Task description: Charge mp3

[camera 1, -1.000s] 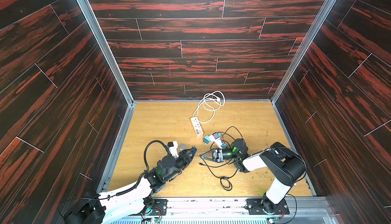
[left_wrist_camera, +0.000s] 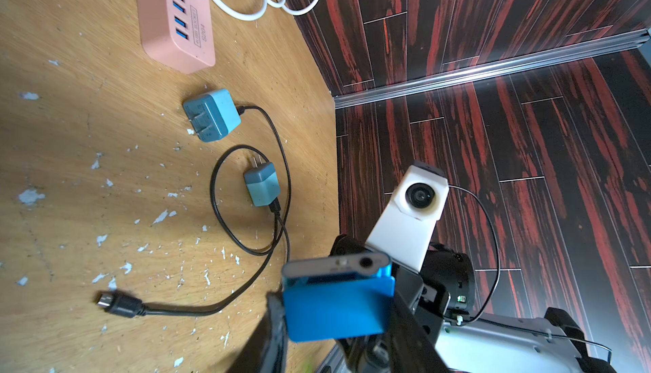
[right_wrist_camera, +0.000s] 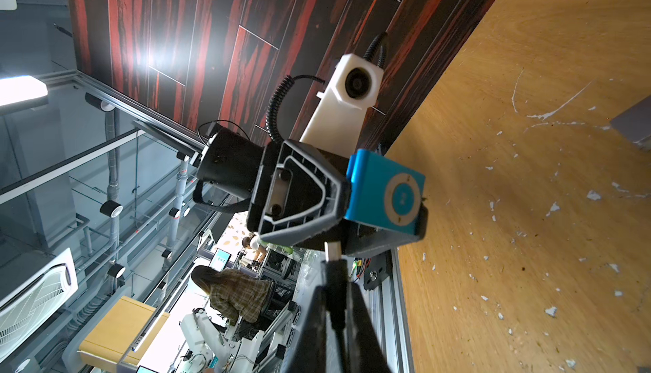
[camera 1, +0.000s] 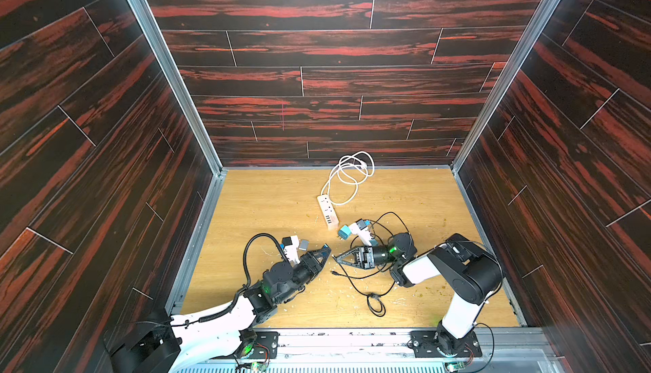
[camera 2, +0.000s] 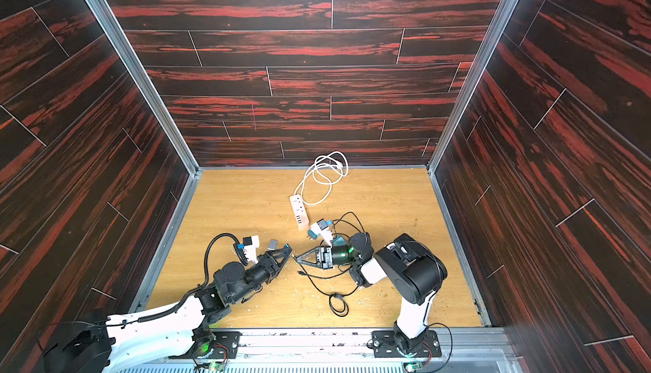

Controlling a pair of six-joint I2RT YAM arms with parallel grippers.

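Observation:
The small blue mp3 player [right_wrist_camera: 386, 193], with its round control pad, is clamped in my left gripper [camera 1: 326, 249], which is shut on it above the table. Its silver end edge [left_wrist_camera: 337, 265] shows in the left wrist view. Facing it, my right gripper [camera 1: 337, 259] grips a black cable plug [right_wrist_camera: 334, 281], metal tip pointing outward. In the right wrist view that tip overlaps the left gripper's fingers [right_wrist_camera: 305, 200], left of and below the player. A narrow gap separates the two grippers in the top left view. The right fingertips are blurred.
A pale pink power strip [left_wrist_camera: 175, 27] with USB slots lies farther back, its white cord [camera 1: 352, 169] coiled behind. Nearby are two blue-grey adapters [left_wrist_camera: 213, 114] and a loose black connector [left_wrist_camera: 122, 303]. Black cable [camera 1: 375, 303] loops across the front. A grey block [camera 1: 303, 244] sits behind the left gripper.
My left gripper has shifted slightly right with the player, narrowing the gap to the right gripper. The right wrist has moved a little, its fingertips almost in place.

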